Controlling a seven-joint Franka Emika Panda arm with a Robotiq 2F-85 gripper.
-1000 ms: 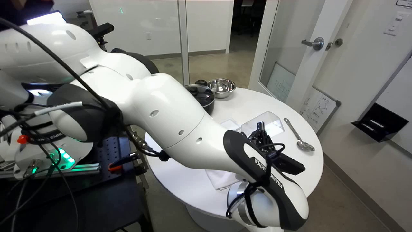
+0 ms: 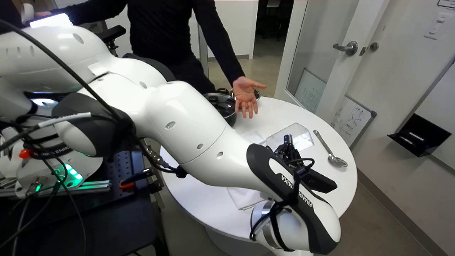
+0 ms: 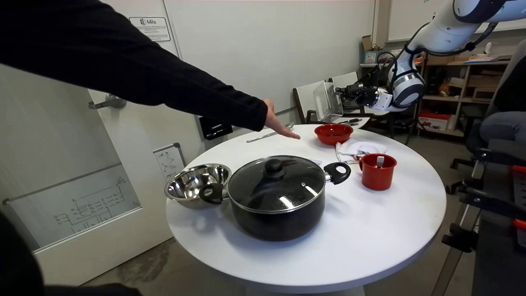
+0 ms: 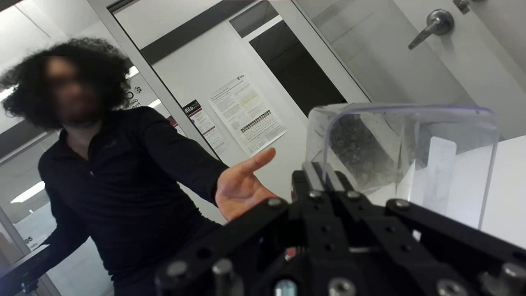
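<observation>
A clear plastic container [image 4: 444, 172] is held up above the table, its thin wall pinched between the fingertips of my gripper, which looks shut. In exterior view 2 the same container [image 3: 326, 102] hangs tilted over the far side of the table, above a red bowl [image 3: 333, 134]. My gripper [image 3: 340, 91] reaches it from the right, level. A person's open hand [image 2: 246, 96] is stretched out, palm showing, a short way from the container and apart from it.
On the table [image 3: 355, 237] stand a lidded black pot [image 3: 276, 217], a steel bowl [image 3: 197, 182] and a red mug [image 3: 378, 172]. A white cloth [image 3: 357, 148] lies behind the mug. A slotted spoon [image 2: 328, 149] rests near the door side.
A person has come in behind the table and put an arm out over the pot and steel bowl. My arm and the container have not visibly moved.
</observation>
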